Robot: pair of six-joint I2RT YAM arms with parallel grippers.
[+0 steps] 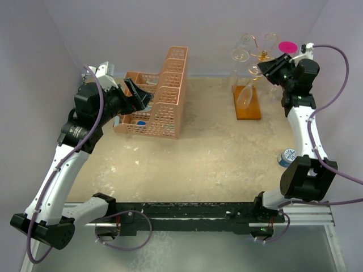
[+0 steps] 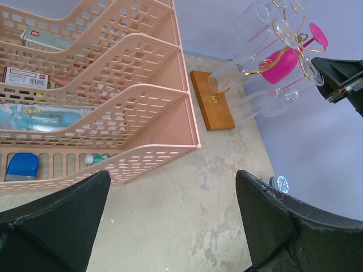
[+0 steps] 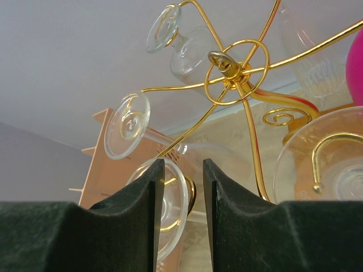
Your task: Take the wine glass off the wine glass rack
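The gold wine glass rack (image 3: 252, 124) on a wooden base (image 1: 247, 113) stands at the back right, hung with clear glasses and a pink one (image 1: 287, 47). My right gripper (image 1: 266, 67) is at the rack; in the right wrist view its open fingertips straddle the near rim of a hanging glass's foot (image 3: 180, 221), though contact cannot be told. My left gripper (image 1: 140, 97) is open above the peach basket organizer, away from the rack, with nothing between its fingers.
The peach organizer (image 1: 176, 67) holds boxes and small items at the back left. A round blue tin (image 1: 287, 157) lies at the right edge. The middle of the table is clear.
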